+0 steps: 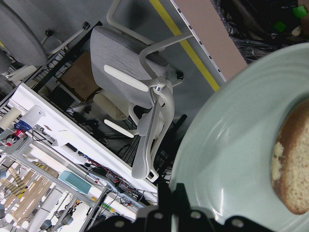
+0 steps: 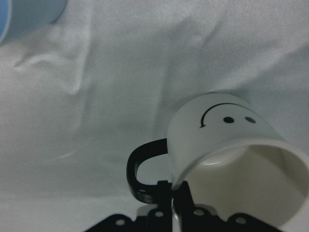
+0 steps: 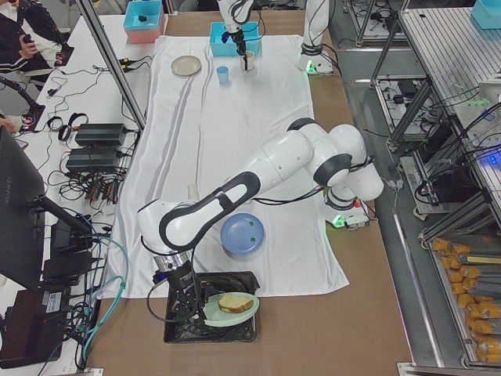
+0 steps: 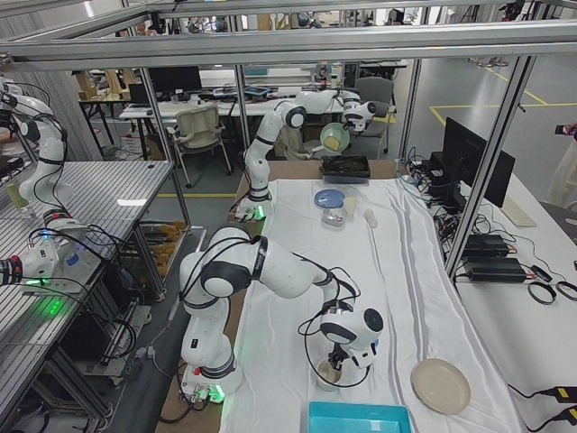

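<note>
A green plate [image 3: 227, 317] [image 1: 222, 159] with a slice of bread [image 3: 236, 302] [image 1: 294, 159] is held by my left gripper, shut on its rim, above the black bin [image 3: 203, 335]. In the camera right view the plate [image 4: 330, 132] looks tilted. My right gripper is shut at the rim of a white mug [image 2: 222, 125] with a black handle and a printed smile; the mug stands upright on the white cloth.
A blue plate [image 3: 243, 233] lies near the bin, and a beige plate [image 3: 186, 66] at the far end. A blue cup [image 2: 24, 14] stands near the mug, with a teal tub [image 4: 359, 417] beside it. The middle of the cloth is fairly clear.
</note>
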